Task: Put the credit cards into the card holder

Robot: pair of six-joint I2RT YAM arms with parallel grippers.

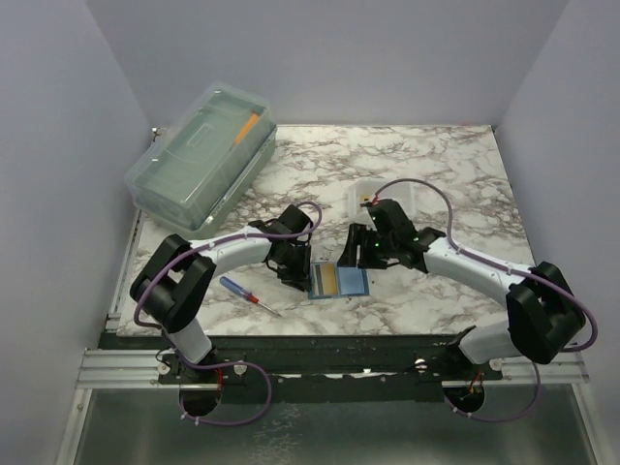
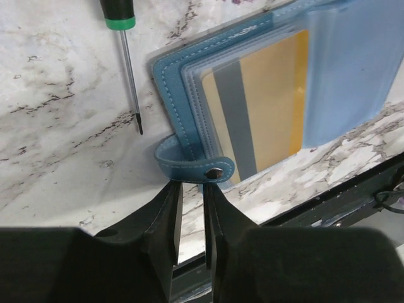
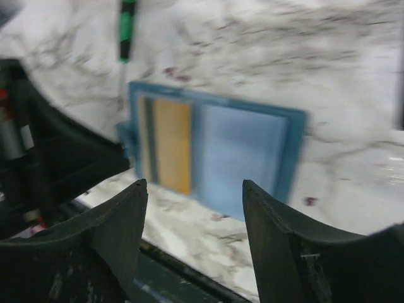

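The blue card holder (image 1: 354, 281) lies spread flat near the table's front edge. A tan card (image 2: 268, 98) with a grey stripe and orange edge sits in its left clear pocket; the right panel shows plain blue. At the holder's left edge, my left gripper is slightly open, its fingertips against the snap strap (image 2: 199, 169); a narrow gap shows between them. My right gripper is open above the holder's right half, with nothing between its fingers. Whether more cards lie under the visible one is hidden.
A green-handled screwdriver (image 2: 118, 11) lies just behind the holder's left side. The blue screwdriver (image 1: 250, 294) is farther left. At the back stand a white tray (image 1: 401, 205) holding small items and a large translucent box (image 1: 199, 160). Bare marble lies to the right.
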